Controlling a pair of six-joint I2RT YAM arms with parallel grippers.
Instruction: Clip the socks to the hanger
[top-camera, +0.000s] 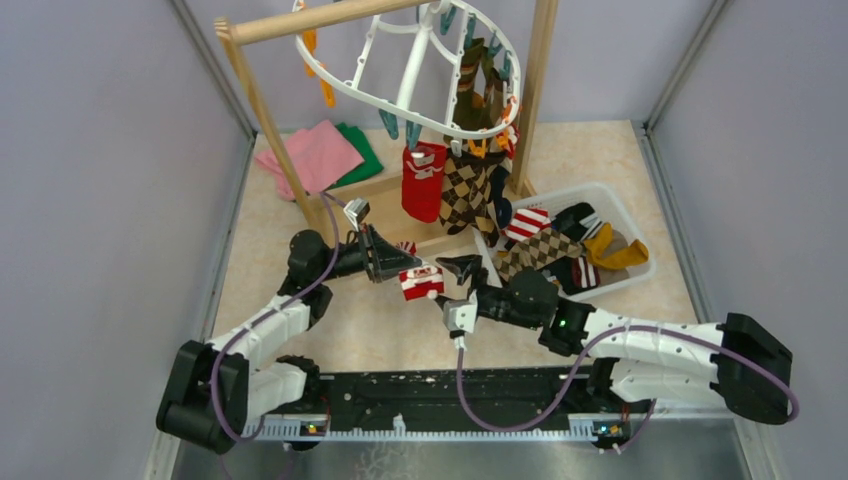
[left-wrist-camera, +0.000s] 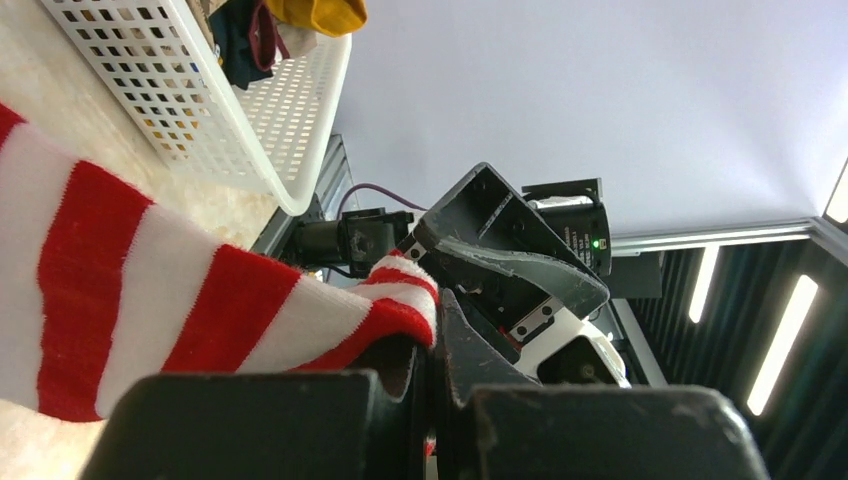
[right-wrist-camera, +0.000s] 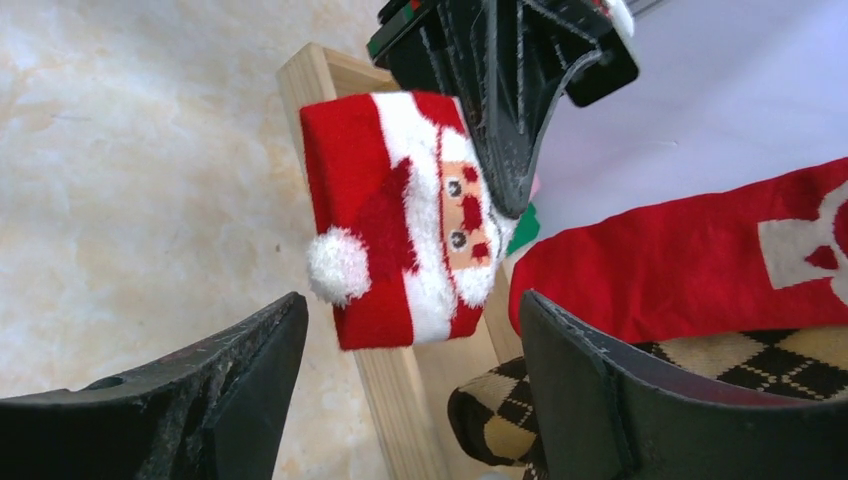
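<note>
A red-and-white Santa sock (top-camera: 420, 285) hangs from my left gripper (top-camera: 412, 262), which is shut on it; the right wrist view shows the Santa face and white pompom (right-wrist-camera: 340, 268). Its striped part (left-wrist-camera: 200, 300) fills the lower left of the left wrist view. My right gripper (top-camera: 443, 279) faces the sock from the right, open, with a finger either side. The hanger (top-camera: 405, 103) is a white ring with clips above; a red sock (top-camera: 422, 185) and argyle socks (top-camera: 465, 190) hang beneath it.
A white basket (top-camera: 640, 220) of mixed socks stands at the right. The hanger's wooden frame (top-camera: 255, 90) rises behind the arms. Pink cloth (top-camera: 310, 155) and green cloth (top-camera: 360, 165) lie at the back left. The front table is fairly clear.
</note>
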